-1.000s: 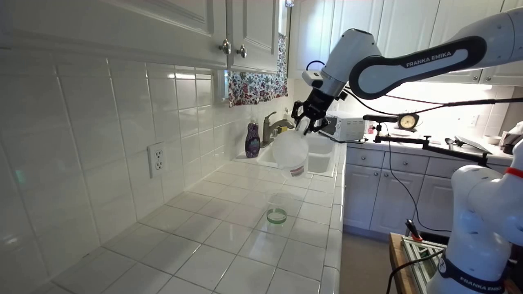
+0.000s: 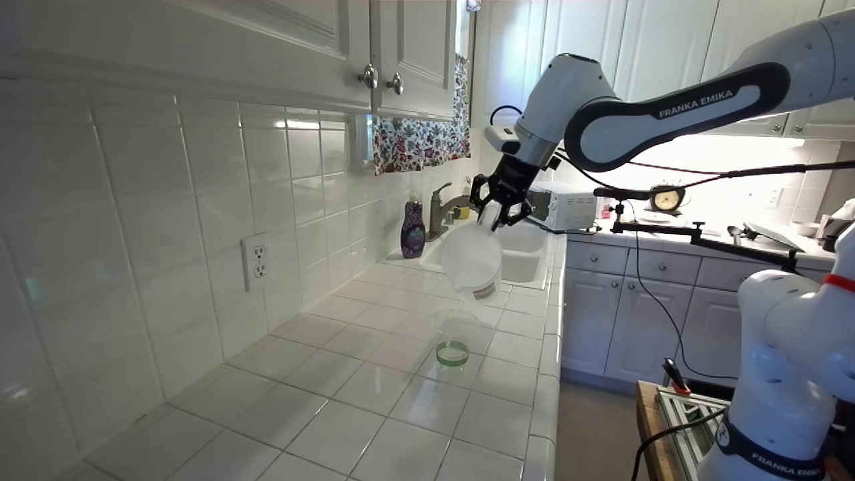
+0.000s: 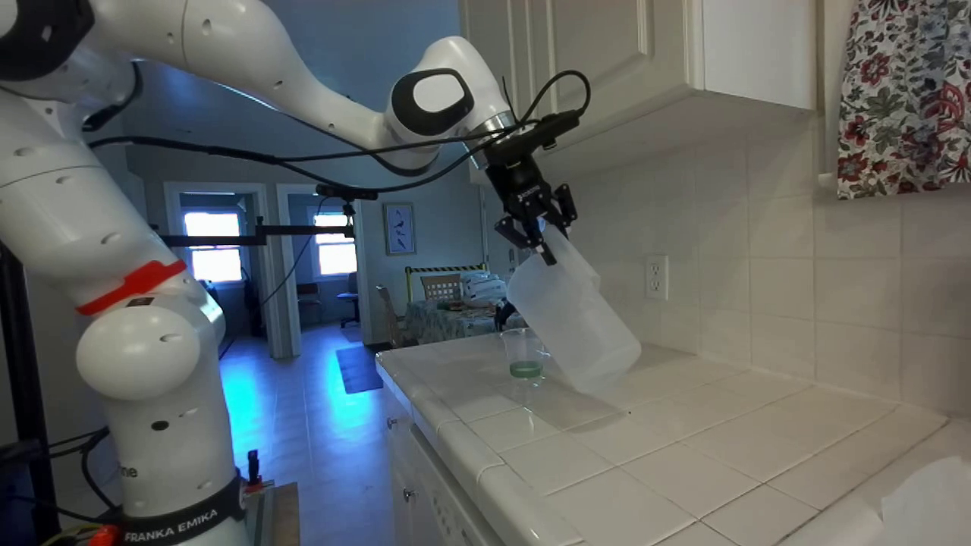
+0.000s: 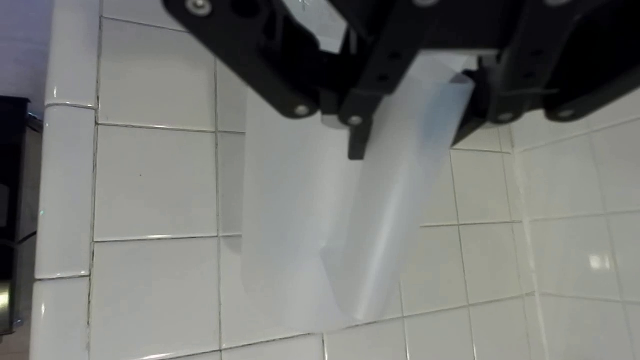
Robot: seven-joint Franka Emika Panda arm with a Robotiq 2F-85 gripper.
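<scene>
A translucent white pitcher [image 2: 471,258] hangs tilted above the counter, its open mouth facing exterior view 1. My gripper [image 2: 498,213] is shut on the pitcher's handle. In exterior view 2 the pitcher [image 3: 575,318] slants from the gripper [image 3: 546,238] down to the lower right. A clear cup [image 2: 453,341] with a green band near its base stands upright on the tiles, nearer exterior view 1 than the pitcher. That same cup [image 3: 525,353] shows just left of the pitcher. From the wrist, the handle [image 4: 414,132] passes between the fingers; the cup cannot be made out there.
Behind the pitcher lies the white sink [image 2: 522,260], with a dark purple bottle [image 2: 413,230] and a faucet [image 2: 439,210] beside it. The tiled wall [image 2: 200,232] bounds the counter on one side. Bare counter [image 2: 336,425] extends in front of the cup.
The gripper and pitcher have shifted slightly left and down in exterior view 1. The pitcher's tilt has changed a little, so less of its red marking shows. The cup has stayed put.
</scene>
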